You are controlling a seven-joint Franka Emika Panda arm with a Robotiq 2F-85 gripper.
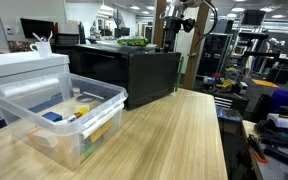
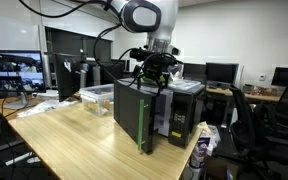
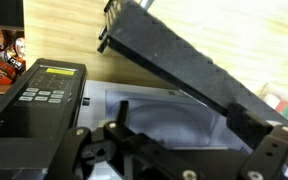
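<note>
A black microwave [image 2: 182, 112] stands on the wooden table with its door [image 2: 129, 104] swung open. In the wrist view the door [image 3: 179, 52] crosses diagonally from top centre to the right, and the grey cavity [image 3: 169, 115] shows beside the keypad [image 3: 56, 84]. My gripper [image 2: 149, 78] is over the top of the microwave, close to the door's upper edge. Seen from the wrist, the gripper is open, with its right finger near or against the door; contact is unclear. Nothing appears held.
Green items [image 1: 134, 41] lie on top of the microwave. A clear plastic bin [image 1: 59, 112] with several small things stands at the table's near left. The table [image 1: 174, 135] in front is bare. An office chair [image 2: 259, 130] stands beyond the table.
</note>
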